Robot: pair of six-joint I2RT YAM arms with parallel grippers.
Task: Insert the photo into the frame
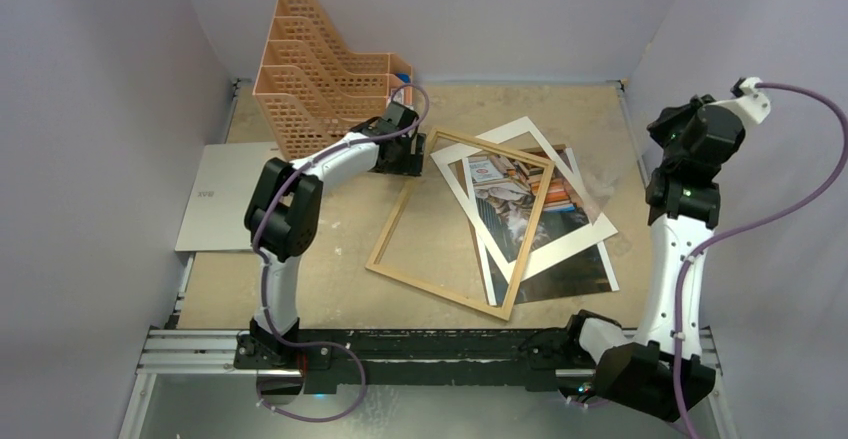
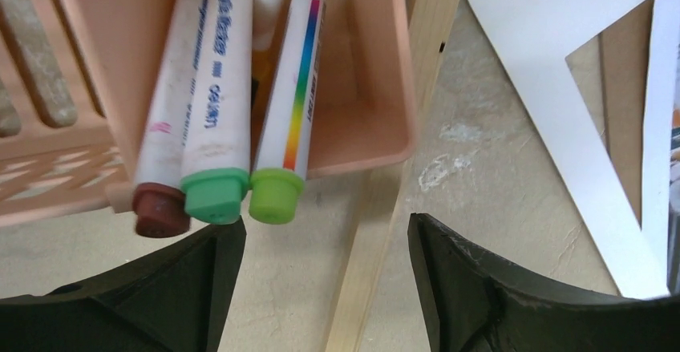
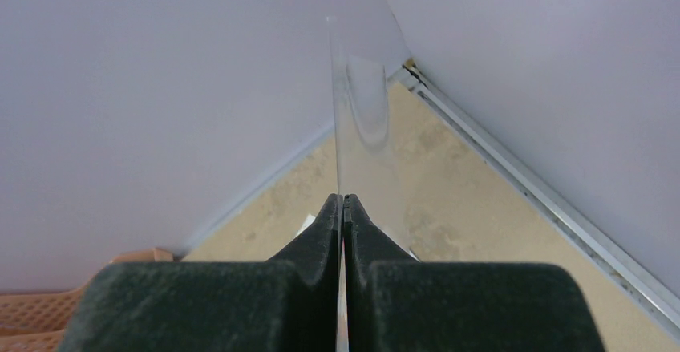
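Note:
The wooden frame (image 1: pixel 387 231) lies on the table, overlapping a white mat (image 1: pixel 563 253) and the photos (image 1: pixel 548 289). My left gripper is open over the frame's upper left side, beside the organizer, with nothing between its fingers. My right gripper is raised high at the right, shut on a thin clear sheet (image 3: pixel 361 119) that stands upright from its fingertips; the sheet shows faintly in the top view too.
A peach organizer (image 1: pixel 310 89) holding markers (image 2: pixel 216 103) stands at the back left. A pale board (image 1: pixel 225 199) lies at the left. The front left of the table is clear.

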